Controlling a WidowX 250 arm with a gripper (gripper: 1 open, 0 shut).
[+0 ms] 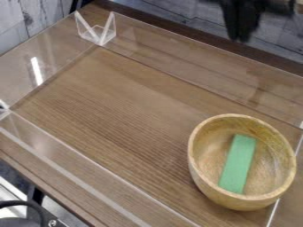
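A round wooden bowl [208, 184] stands at the lower right of the table, with a green rectangular block [236, 165] lying inside it. My gripper [240, 34] is high at the top of the view, dark and mostly cut off by the frame edge, away from the bowl; whether its fingers are open or shut cannot be seen.
A wooden table [119, 106] fills the view, with its middle and left clear. A clear plastic holder [95, 31] stands at the back left corner, and a transparent strip runs along the left edge. A dark cable lies at the bottom left.
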